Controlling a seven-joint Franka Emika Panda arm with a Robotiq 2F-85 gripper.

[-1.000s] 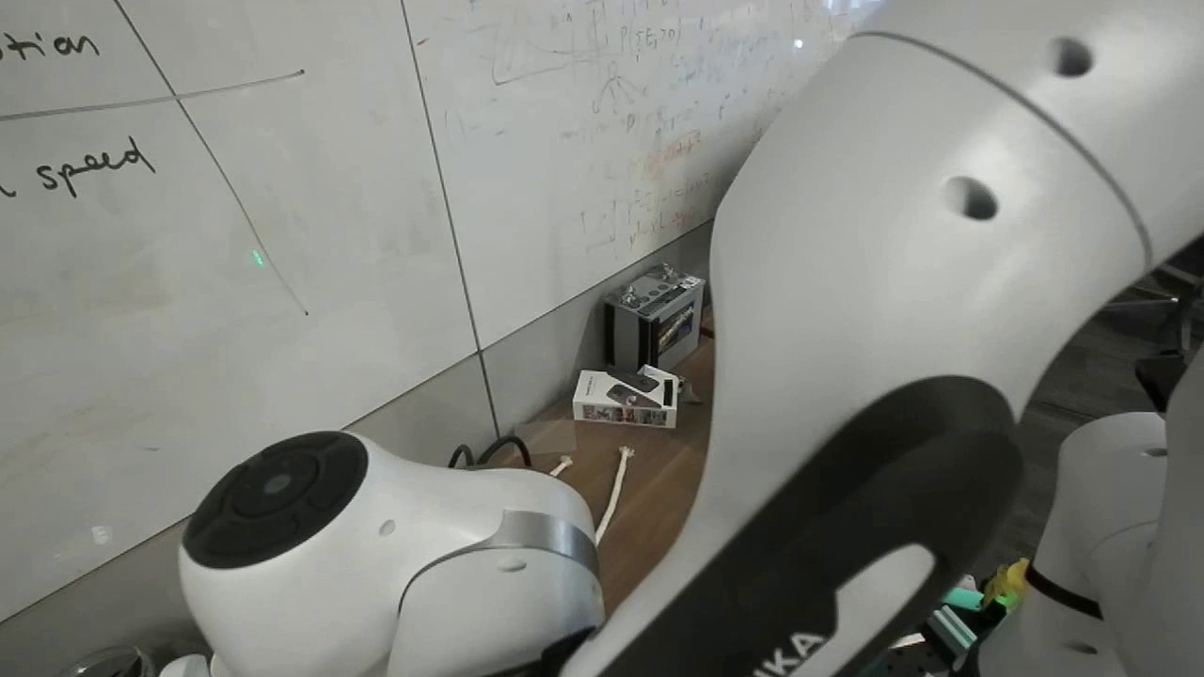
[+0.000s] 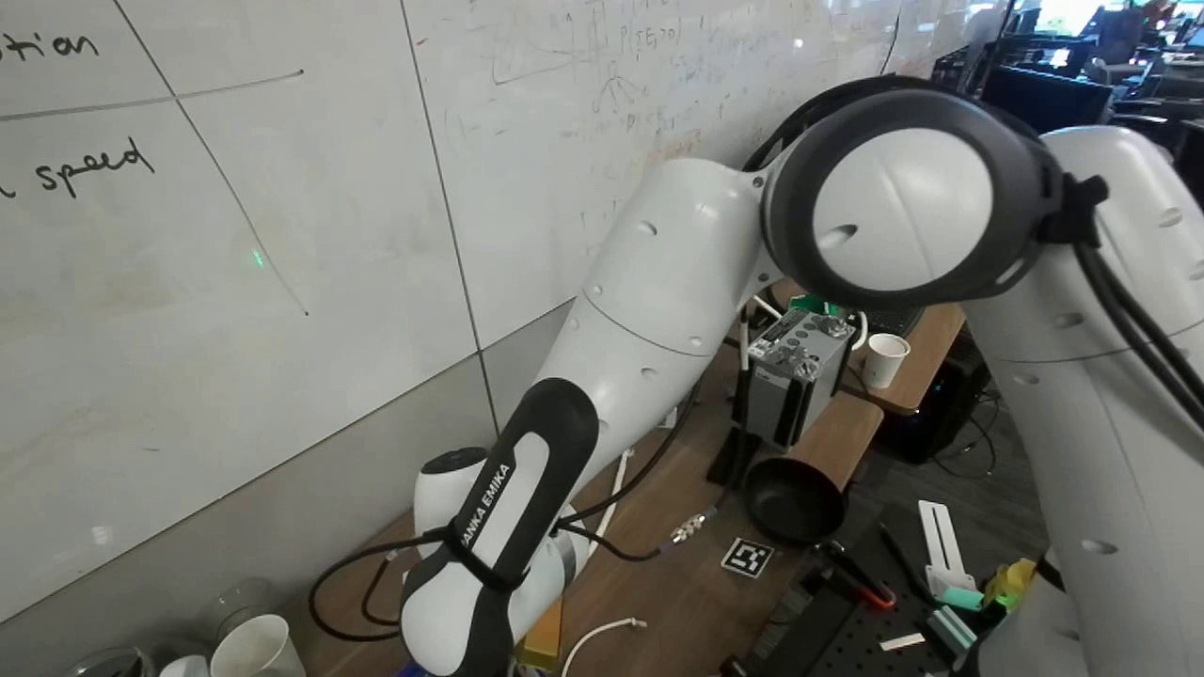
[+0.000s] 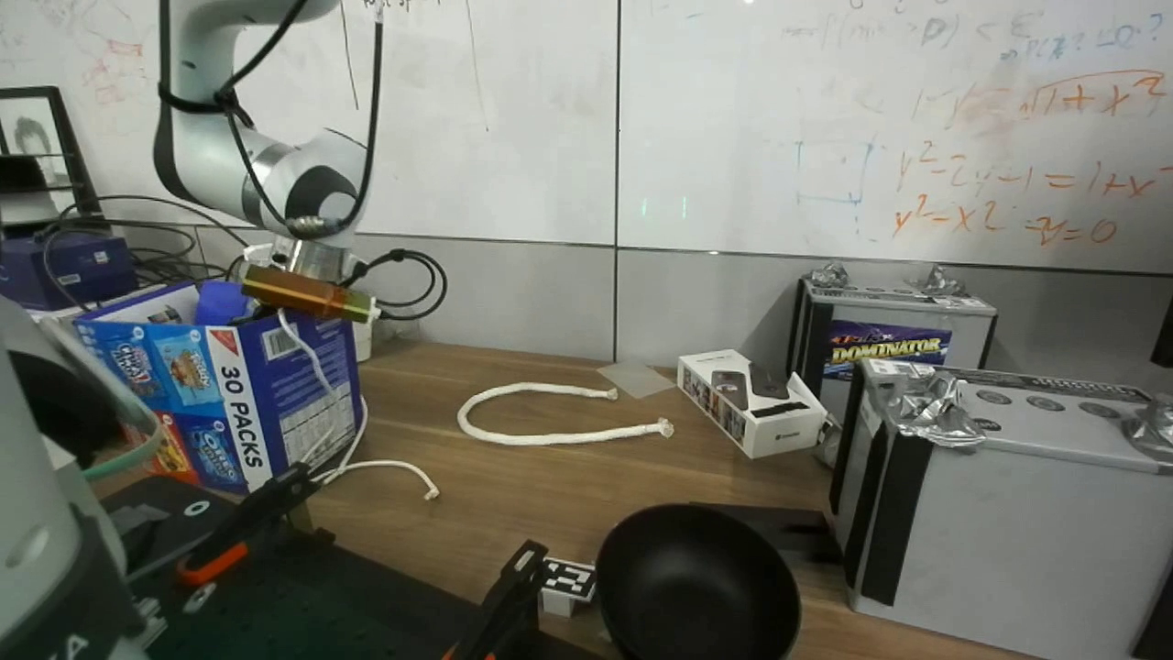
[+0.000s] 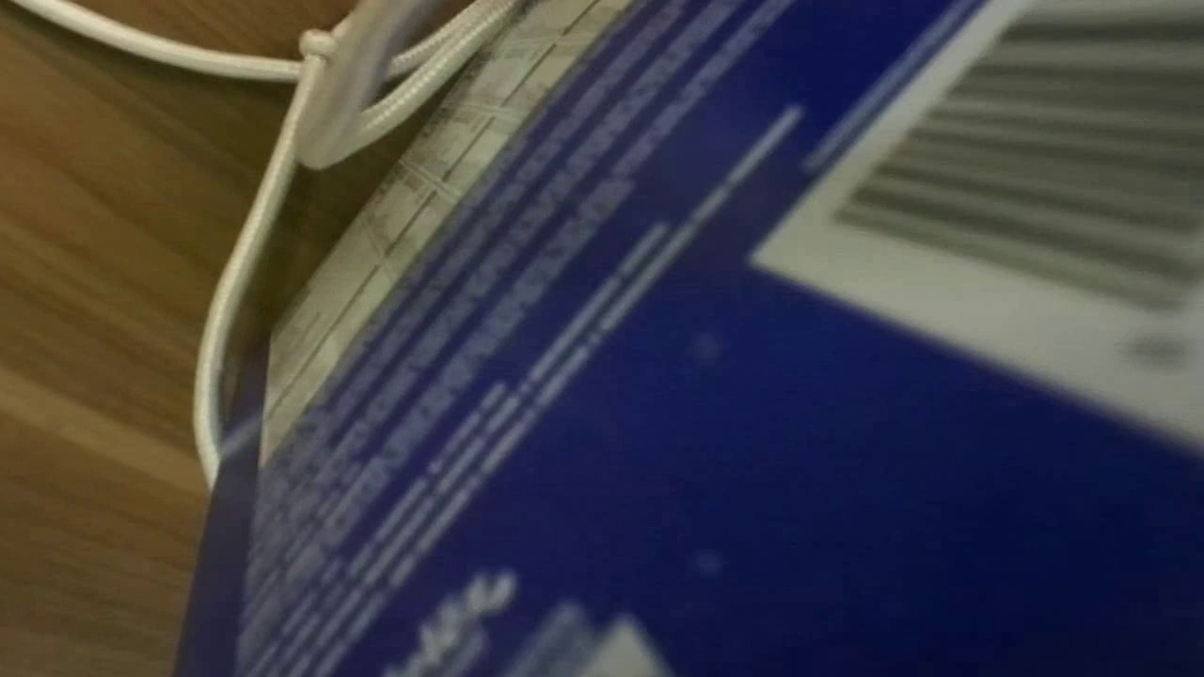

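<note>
My gripper (image 3: 284, 313), under its orange-gold mount, is above the right side of the blue snack box (image 3: 313, 407). A thin white cord (image 3: 313, 357) runs up to it, and it is shut on that cord; the fingertips themselves are hard to make out. From there the cord drops along the box's side, and its loose end (image 3: 401, 467) lies on the table. In the wrist view the box's printed side (image 4: 700, 451) fills most of the picture. The cord (image 4: 243, 282) shows there with a small knot, a blurred strand crossing close to the camera.
A thicker white rope (image 3: 528, 439) lies curved on the table's open middle. Beyond it are a white product box (image 3: 753, 407) and two grey batteries (image 3: 1023, 517). A black pan (image 3: 698, 583) sits near the front. The whiteboard wall (image 3: 506, 297) bounds the back.
In exterior view 1 the arm has swung away from the camera, and its hand sits lower and farther off. The pan and the thin cord's end have come into sight; the product box is now hidden.
</note>
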